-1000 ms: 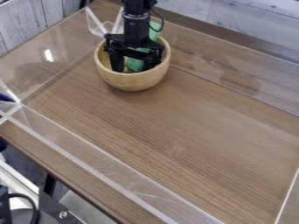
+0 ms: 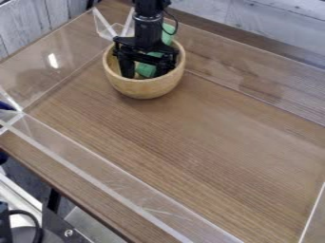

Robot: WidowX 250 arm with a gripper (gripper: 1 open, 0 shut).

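My black gripper (image 2: 144, 51) reaches down from the top into a light wooden bowl (image 2: 144, 87) in the upper middle of the camera view. A green object (image 2: 166, 35) shows in and behind the bowl, partly hidden by the gripper. The fingers are down among the bowl's contents, so I cannot tell how far they are open or whether they hold anything. A clear plastic piece (image 2: 112, 21) stands at the bowl's back left.
The wooden table (image 2: 191, 161) is bare to the right and in front of the bowl. Clear strips run along its left side, and black cables lie at the lower left. A pale panelled wall stands at the back.
The gripper has shifted very slightly within the bowl; the bowl stays where it was.
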